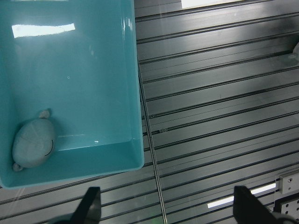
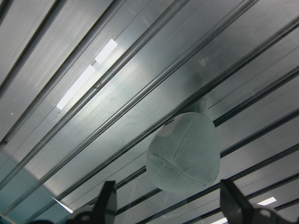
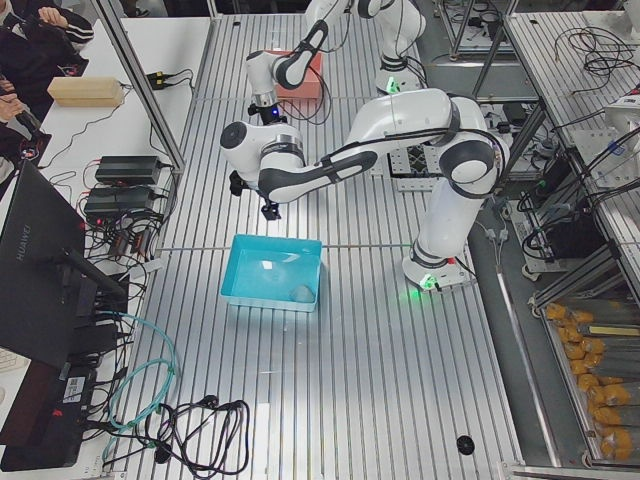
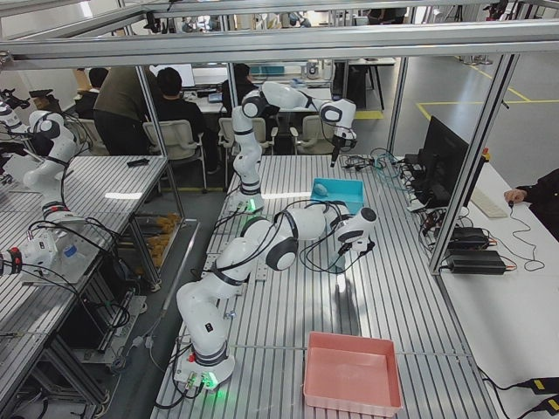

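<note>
A teal bin (image 3: pixel 270 260) holds a pale blue plush toy (image 1: pixel 32 143) with a small smile. My left gripper (image 3: pixel 253 200) hangs open just beyond the bin, its fingertips apart at the bottom of the left wrist view. A pale grey-green plush toy (image 2: pixel 182 154) lies on the slatted table (image 2: pixel 70 51) below my right gripper (image 4: pixel 354 250), which is open with nothing between its fingers.
A pink bin (image 4: pixel 352 371) stands empty at the other end of the table. A monitor (image 3: pixel 40 300), power boxes and cables line one side. Bare table surrounds the teal bin.
</note>
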